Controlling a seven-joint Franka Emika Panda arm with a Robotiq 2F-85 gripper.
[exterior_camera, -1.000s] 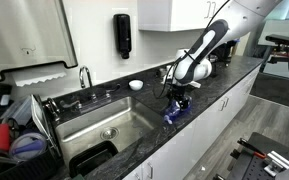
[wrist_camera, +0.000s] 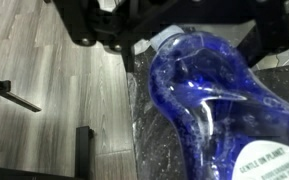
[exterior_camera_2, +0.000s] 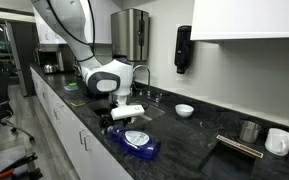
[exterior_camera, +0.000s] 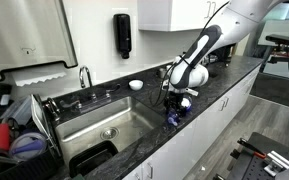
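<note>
A blue bottle [exterior_camera_2: 134,142] with a pale label lies on its side on the dark counter, close to its front edge. My gripper [exterior_camera_2: 112,120] hangs low at the bottle's neck end. In the wrist view the bottle [wrist_camera: 209,100] fills the middle and right, with its white cap [wrist_camera: 165,38] pointing up the frame. The dark fingers [wrist_camera: 109,35] stand apart, one on each side of the neck end, so the gripper is open. Whether either one touches the bottle cannot be told. In exterior view 1 my arm partly hides the bottle [exterior_camera: 171,121].
The sink [exterior_camera: 114,132] is beside the bottle, toward the wall. A white bowl [exterior_camera_2: 184,110] stands behind it on the counter, and a dish rack [exterior_camera: 29,145] is at the near left. The counter's front edge drops to the floor.
My gripper has come down toward the bottle's neck end and the wrist has shifted slightly. The bottle appears to be in the same place.
</note>
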